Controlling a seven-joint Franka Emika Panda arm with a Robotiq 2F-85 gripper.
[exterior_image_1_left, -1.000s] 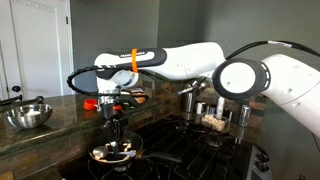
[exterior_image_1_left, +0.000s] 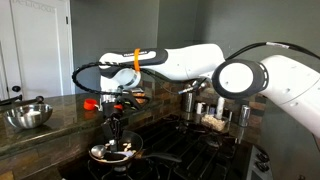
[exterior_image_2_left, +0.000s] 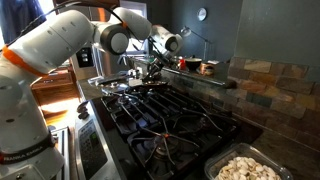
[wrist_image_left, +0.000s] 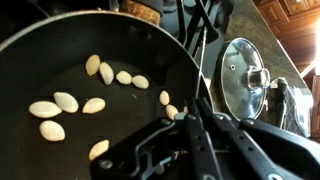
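Observation:
A dark frying pan (wrist_image_left: 130, 105) holds several pale oval pieces (wrist_image_left: 65, 102), spread over its base. My gripper is low over the pan's right side in the wrist view, its dark fingers close together. A thin grey rod (wrist_image_left: 201, 58), which looks like a utensil handle, runs up from between them; its other end is hidden behind the gripper. From outside, my gripper (exterior_image_1_left: 114, 130) points down over the pan (exterior_image_1_left: 128, 163), where something silvery (exterior_image_1_left: 97, 152) shows at the left rim. In the second exterior view the gripper (exterior_image_2_left: 152, 72) is far away and small.
A glass lid (wrist_image_left: 238, 75) with a knob lies right of the pan. A steel bowl (exterior_image_1_left: 29, 116) and a small red object (exterior_image_1_left: 91, 104) stand on the counter behind. A tray of pale pieces (exterior_image_2_left: 247, 167) sits beside the stove, whose nearer burners (exterior_image_2_left: 165, 145) are clear.
My gripper stays over the pan with only a slight shift. The silvery shape in the pan now shows farther left, at the rim.

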